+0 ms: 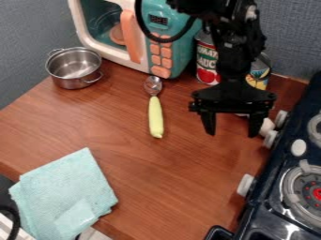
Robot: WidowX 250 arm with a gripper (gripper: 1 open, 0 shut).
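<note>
My black gripper [231, 127] hangs over the right part of the wooden table, its two fingers apart and pointing down, with nothing seen between them. Just behind it are a red-and-white can [207, 64] and a second can [258, 73], both partly hidden by the arm. A white object [265, 123] lies right beside the gripper, partly covered by it. A yellow corn cob [156, 118] lies left of the gripper, below a metal spoon [153, 86].
A steel pot [74, 67] stands at the back left, beside a teal toy microwave [163, 28]. A folded light-blue towel [63, 194] lies front left. A black toy stove [288, 206] fills the right edge. The table's middle [163, 169] is clear.
</note>
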